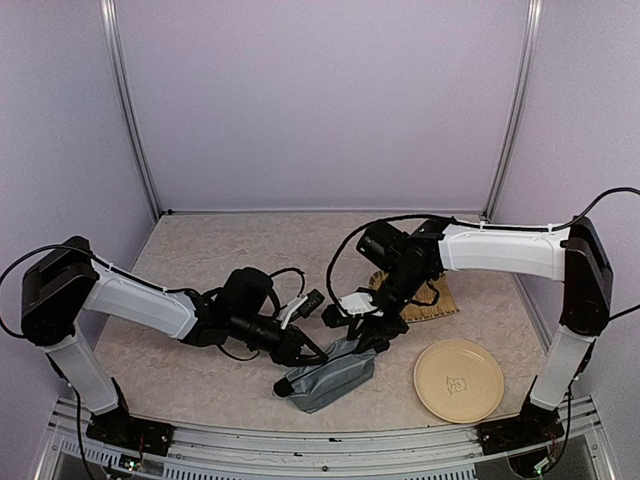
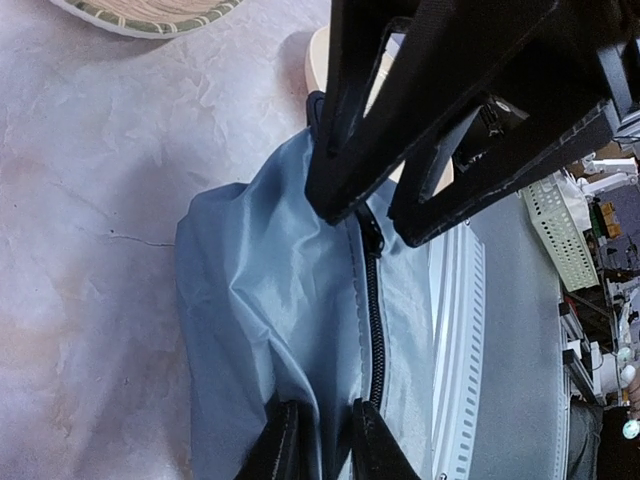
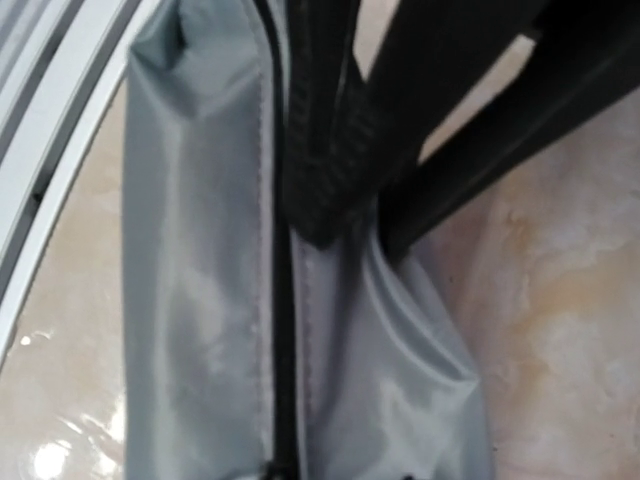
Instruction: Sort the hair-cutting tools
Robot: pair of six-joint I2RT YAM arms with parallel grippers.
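A grey-blue zippered fabric pouch lies on the table front centre, its black zipper running along the top. My left gripper is at the pouch's left part; in its wrist view the fingertips press into the fabric, gap partly hidden. My right gripper is over the pouch's other end, its fingers apart beside the zipper, reaching down at the fabric. No hair cutting tools are visible.
A round beige plate lies at the front right. A woven basket sits behind the right gripper, partly hidden. The table's back and left are clear.
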